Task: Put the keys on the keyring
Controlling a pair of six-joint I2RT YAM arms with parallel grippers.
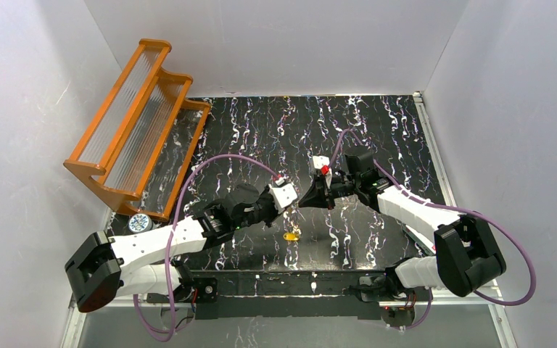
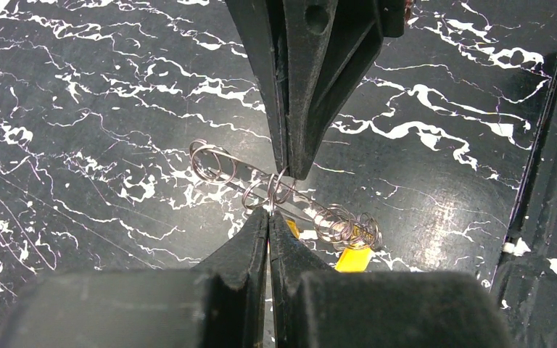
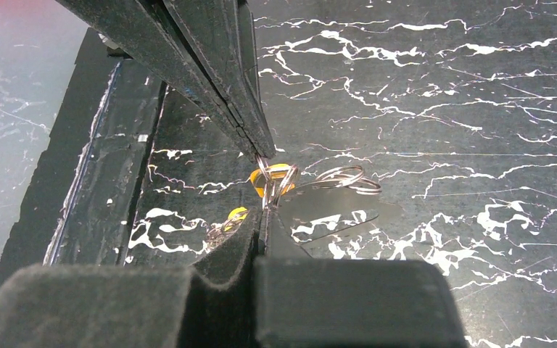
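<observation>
My left gripper is shut on a thin wire loop (image 2: 273,190) at its tips. Just above it in the left wrist view, the right gripper is shut with thin wire at its tips too. More wire rings hang around them: coils (image 2: 214,161) to one side and a tangled bundle (image 2: 348,226) to the other, by a yellow tag (image 2: 353,259). In the right wrist view, loops (image 3: 344,177) spread beside the right gripper's tips (image 3: 265,210), with a yellow piece (image 3: 281,174) behind. Which wire is the keyring and which are keys, I cannot tell.
An orange wooden rack (image 1: 145,123) stands at the far left, with a small round tin (image 1: 140,222) below it. A yellow tag (image 1: 291,236) shows below the grippers. The marbled table (image 1: 254,123) is clear at the back.
</observation>
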